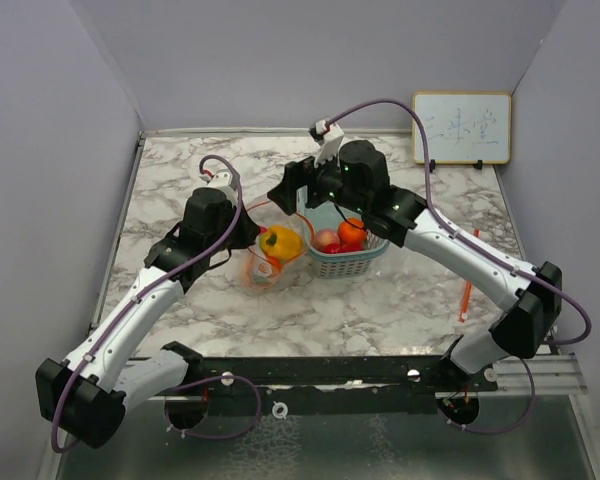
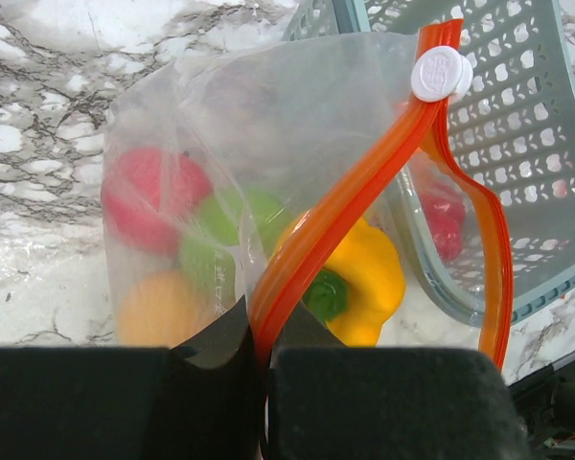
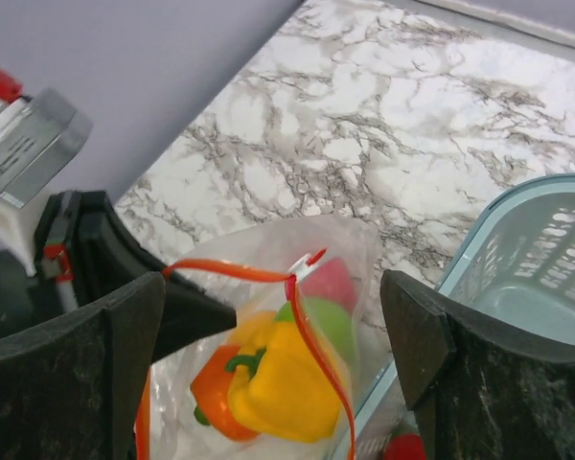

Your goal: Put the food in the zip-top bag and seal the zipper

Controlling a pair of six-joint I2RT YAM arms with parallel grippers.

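Note:
The clear zip top bag has an orange zipper edge and a white slider. My left gripper is shut on that edge, and the mouth gapes. Inside the bag are a yellow pepper, an orange vegetable, a green item, a pinkish-red item and a pale orange one. Over the bag and basket, my right gripper stands open, with nothing between its fingers. Beside the bag, the basket holds several red and orange foods.
A whiteboard stands at the back right. An orange strip lies at the table's right side. The marble table is bare at the back left and along the front.

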